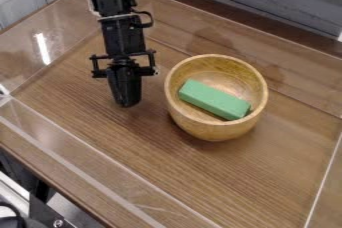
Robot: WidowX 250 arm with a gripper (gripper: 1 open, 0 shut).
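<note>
The black robot arm reaches down from the top left, and its gripper (124, 96) is low over the wooden table, left of a tan bowl. The gripper looks shut, with nothing visible between its fingers, though the tips are dark and small. Inside the bowl (203, 126) lies a green rectangular block (214, 100), tilted diagonally.
The wooden table (160, 177) is clear in front and to the right. A pale wall runs along the back, and cables show at the lower left edge.
</note>
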